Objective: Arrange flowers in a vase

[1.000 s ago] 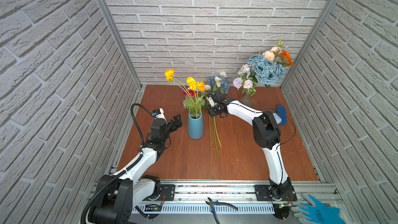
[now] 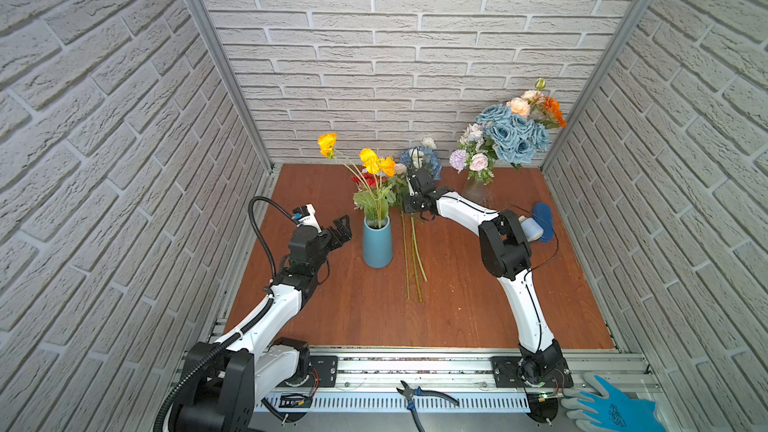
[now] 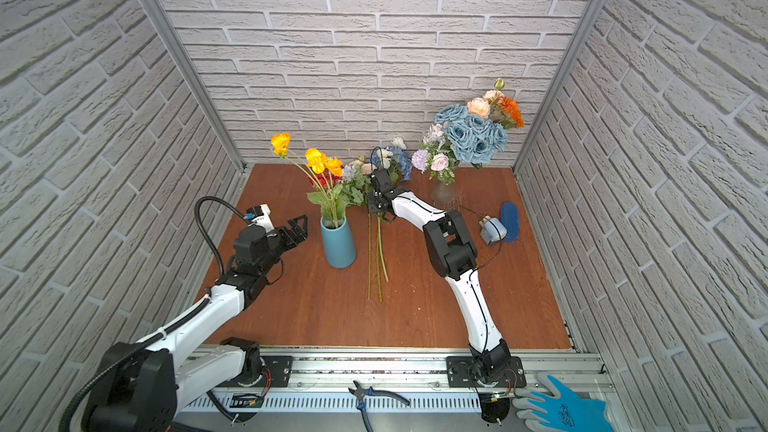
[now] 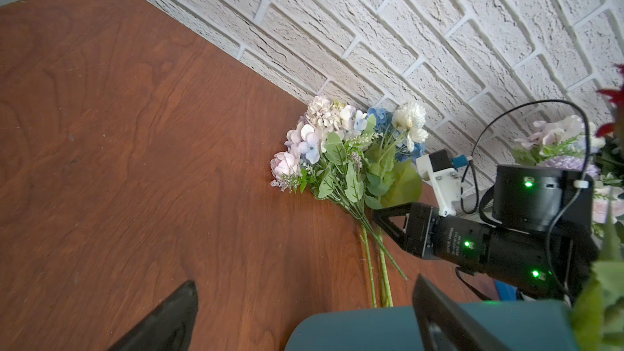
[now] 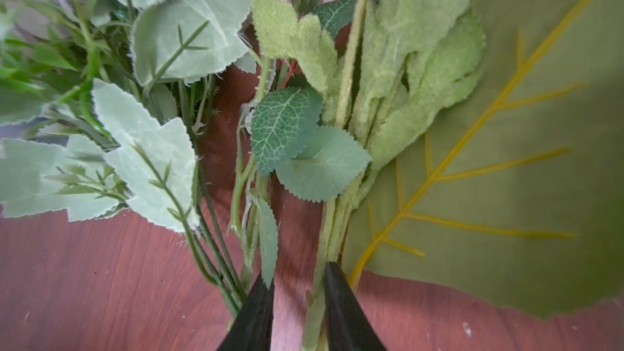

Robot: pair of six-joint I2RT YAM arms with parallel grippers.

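A teal vase [image 2: 377, 248] holds yellow poppies [image 2: 372, 161] and red blooms. Behind it, loose hydrangea and rose stems [image 4: 338, 162] lie on the table, stalks pointing to the front. My right gripper is down at these stems, fingers apart, with green stalks [image 5: 318, 292] between or just beside its tips; no firm hold shows. My left gripper stands open and empty left of the vase.
A clear vase [image 3: 444, 192] with a large mixed bouquet stands at back right. A blue oval object [image 2: 542, 220] lies at the right. The table's left and front are mostly clear.
The right gripper has shifted slightly up and back among the stems, and its forearm has moved a little left. The left arm is almost unchanged.
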